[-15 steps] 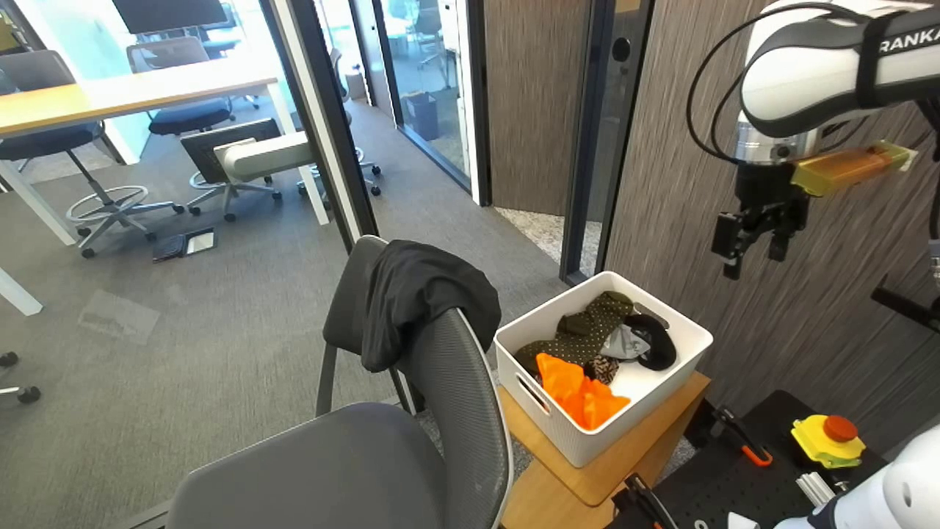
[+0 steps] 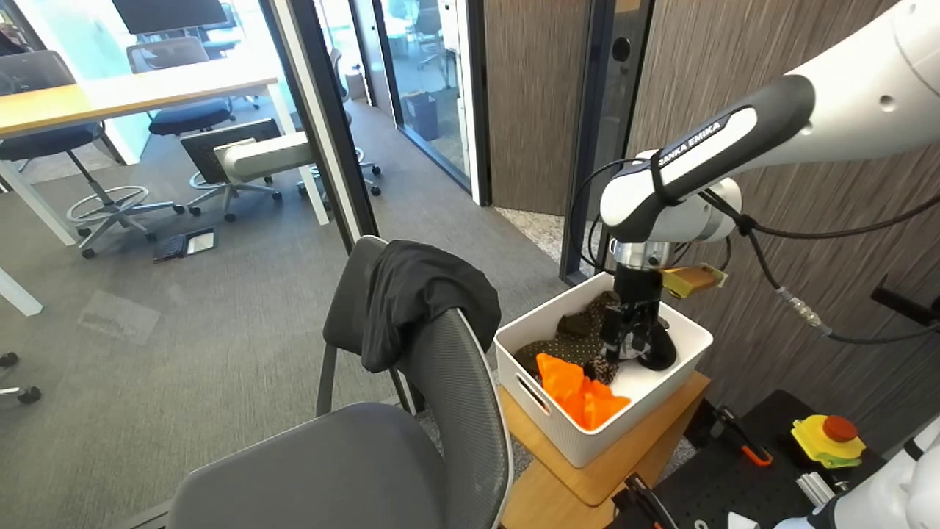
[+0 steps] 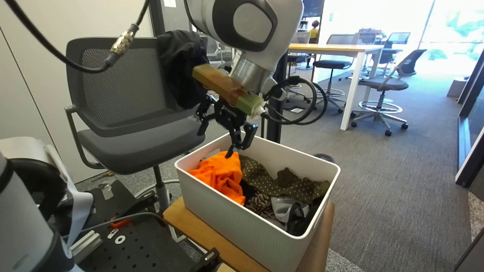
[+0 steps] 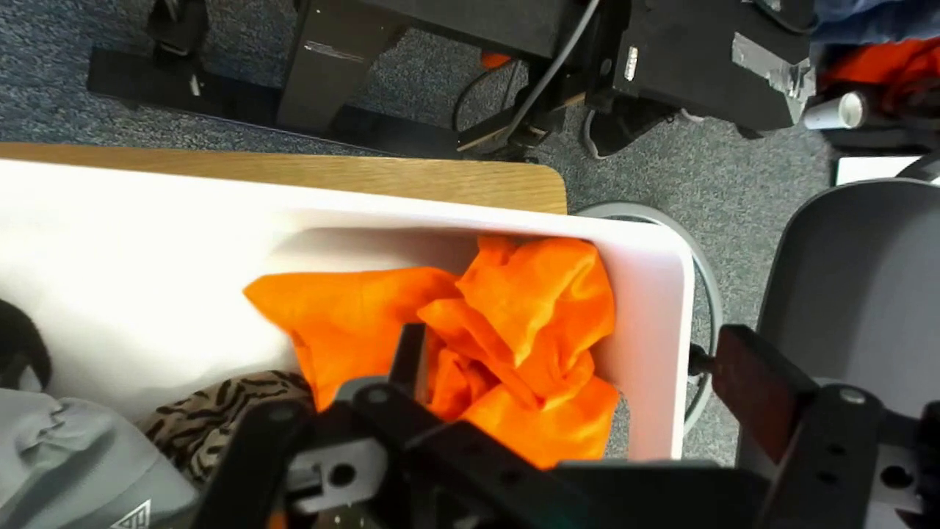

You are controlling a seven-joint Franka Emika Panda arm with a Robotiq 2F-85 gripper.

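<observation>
A white basket (image 3: 254, 226) holds several cloth items. Crumpled orange cloth (image 4: 537, 344) lies in one end of it, against the end wall. My gripper (image 3: 216, 141) is open above that end, with nothing between its fingers. In the wrist view, one finger (image 4: 410, 357) appears over the orange cloth and the other beyond the basket's end wall. Dark dotted cloth (image 3: 290, 183), animal-print cloth (image 4: 220, 410) and a grey item (image 4: 79, 467) fill much of the rest. From exterior view 1, the gripper hides part of the contents.
The basket stands on a wooden surface (image 2: 630, 454). Close to its orange-cloth end is a grey chair (image 3: 131, 140) with black cloth (image 2: 423, 291) draped over its backrest. A black perforated table (image 3: 136, 244) with tools lies nearby. Bare basket floor (image 4: 185, 300) shows beside the orange cloth.
In exterior view 1, my arm has moved left and down from the right-hand side, bringing the gripper over the basket. The basket and its visible contents look unmoved.
</observation>
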